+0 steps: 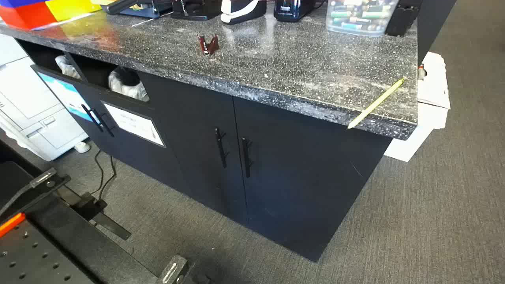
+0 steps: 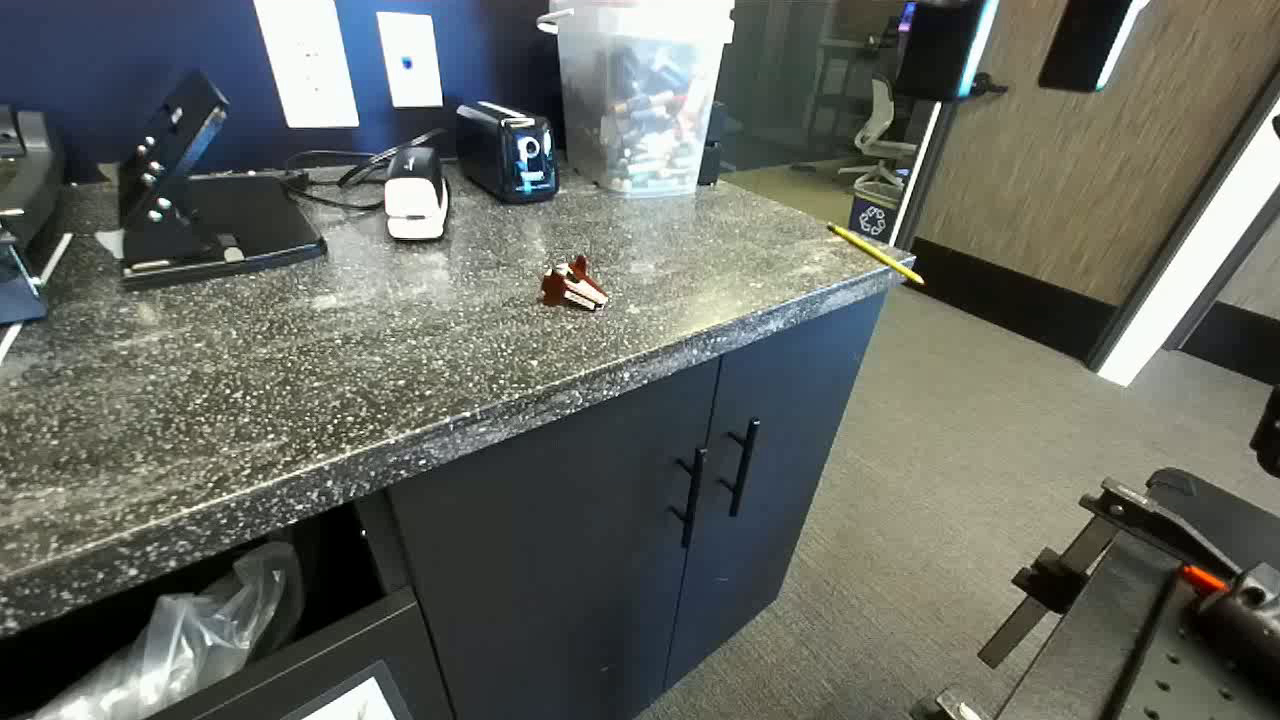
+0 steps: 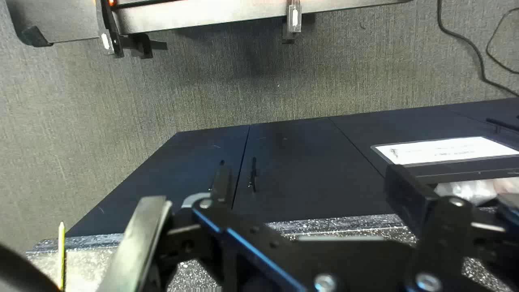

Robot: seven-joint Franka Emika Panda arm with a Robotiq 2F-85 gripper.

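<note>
In the wrist view my gripper is open, its two dark fingers wide apart with nothing between them. Beyond them show the cabinet doors and the floor. A yellow pencil (image 1: 377, 102) lies at the right end of the speckled counter (image 1: 303, 71), one end sticking out past the front edge. It also appears at the lower left of the wrist view, well to the side of the fingers. A dark red staple remover (image 2: 573, 286) rests on the open middle of the counter; in the wrist view it cannot be made out.
Along the back stand a white-and-black stapler (image 2: 416, 192), a black box-shaped device (image 2: 507, 151), a hole punch (image 2: 222, 228) and a clear tub of batteries (image 2: 642, 108). Cabinet doors (image 1: 303, 175) drop below the front edge. Counter between staple remover and pencil is clear.
</note>
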